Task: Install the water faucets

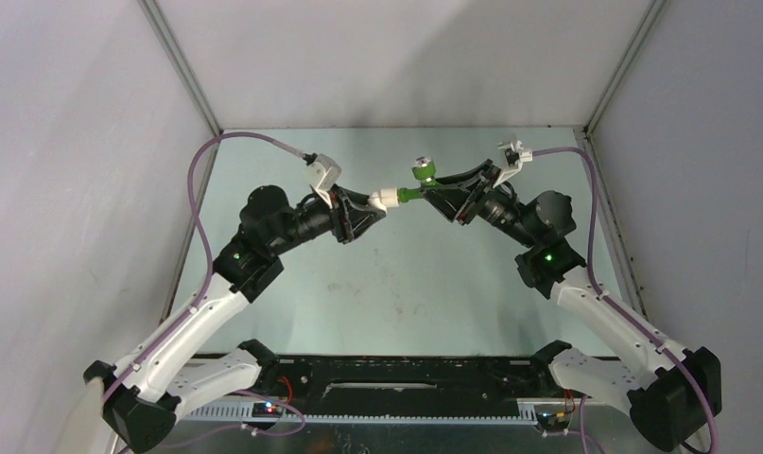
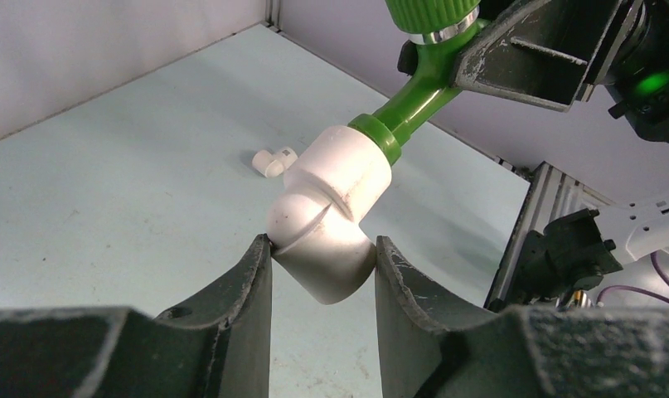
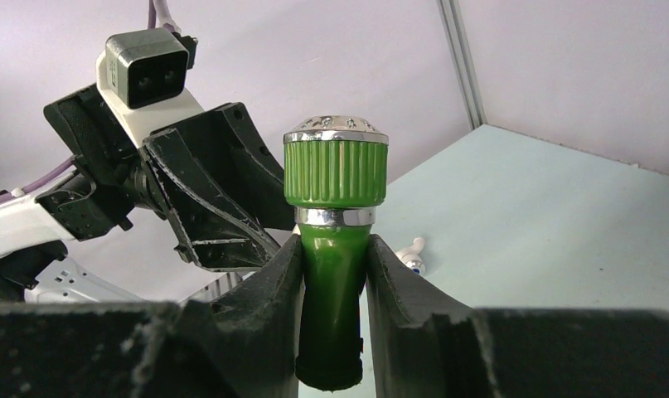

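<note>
My left gripper is shut on a white elbow fitting (image 2: pixel 335 170), whose upper socket points up and to the right. Into or against that socket runs the green collar of the faucet (image 2: pixel 431 83); how deep the collar sits inside is hidden. Across from it, my right gripper is shut on the green faucet body (image 3: pixel 331 290), just below its fluted knob (image 3: pixel 336 172) with a chrome cap. From above, the fitting (image 1: pixel 386 199) and faucet (image 1: pixel 410 195) form one nearly level line between both grippers, and the knob (image 1: pixel 424 170) points toward the back.
A white fitting (image 2: pixel 272 162) lies on the pale table, seen behind the held parts in the left wrist view. A small white piece with a shiny end (image 3: pixel 412 255) shows beyond the right fingers. Most of the table (image 1: pixel 387 293) is clear.
</note>
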